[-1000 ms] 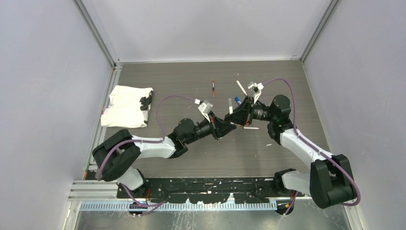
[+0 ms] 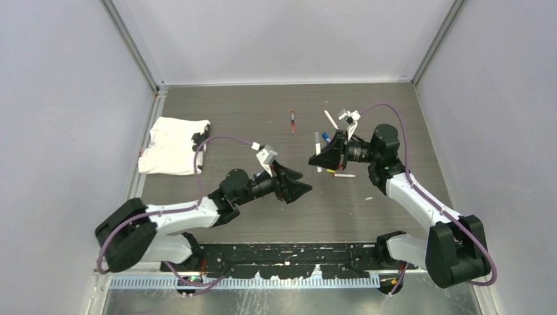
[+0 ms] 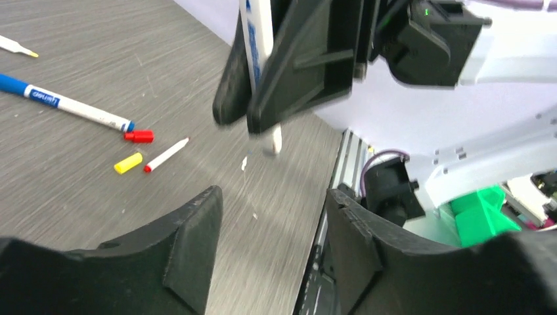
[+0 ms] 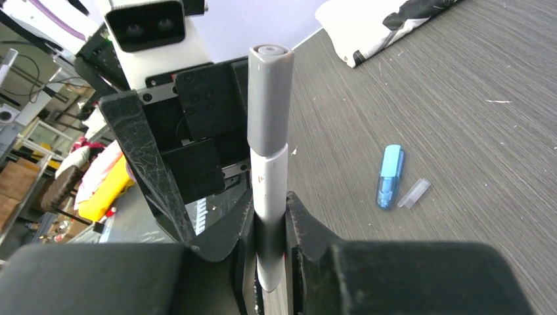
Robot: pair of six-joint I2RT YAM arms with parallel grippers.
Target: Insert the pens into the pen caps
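Observation:
My right gripper (image 2: 315, 161) is shut on a white marker with a grey cap (image 4: 270, 98). The marker's white body (image 4: 268, 180) stands nearly upright between the fingers, its rounded lower end showing below; the grey part meets the white at a slight step. To the left, my left gripper stands open, nothing between its fingers, apart from the marker. On the table the left wrist view has a blue-ended marker (image 3: 79, 108), a red cap (image 3: 139, 136), a yellow cap (image 3: 128, 163), a white pen with a red end (image 3: 167, 155) and a yellow-tipped pen (image 3: 16, 46).
A dark, red-ended pen (image 2: 292, 121) lies alone at the back middle. A folded white cloth (image 2: 174, 146) rests at the left. In the right wrist view, a light-blue piece (image 4: 390, 177) lies beside a small clear one (image 4: 414, 193). The front middle table is largely bare.
My left gripper has drawn back leftward and slightly toward the front, away from the right gripper, and its fingers have spread. The right gripper and its marker have barely moved.

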